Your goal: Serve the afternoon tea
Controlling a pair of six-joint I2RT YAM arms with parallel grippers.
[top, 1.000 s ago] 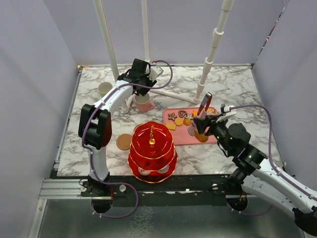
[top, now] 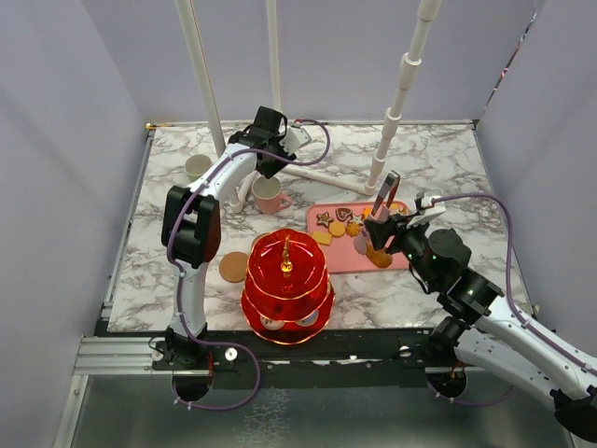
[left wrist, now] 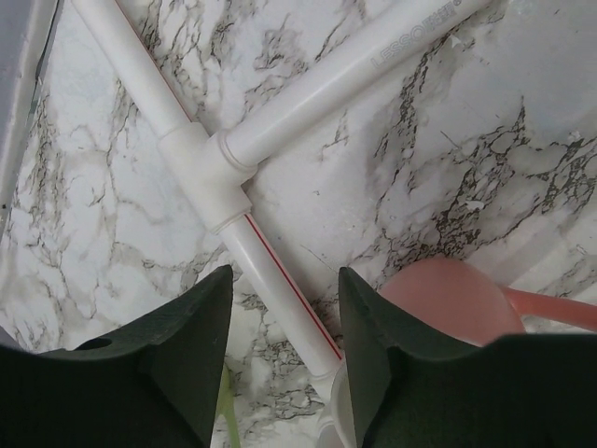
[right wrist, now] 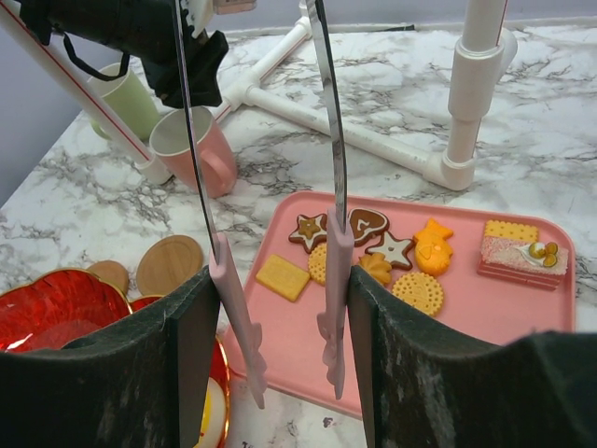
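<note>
A red gold-rimmed tiered stand [top: 298,280] sits front centre. Right of it lies a pink tray [right wrist: 508,317] with biscuits and a cake slice [right wrist: 513,261]. A pink mug [top: 268,198] stands behind the stand, a pale green cup [top: 198,164] further left. My left gripper hangs above the pink mug, part open with nothing visible between its fingers. My right gripper is over the tray's right part, tongs with pink tips between its fingers, the two blades apart.
White pipe frames [left wrist: 317,70] rise and lie across the back of the marble table. Round wooden coasters [right wrist: 168,266] lie left of the tray. Bare marble shows at the back right and left front.
Over the last second the left arm has shifted slightly toward the back and right, its elbow moving right. The right arm has moved very slightly.
</note>
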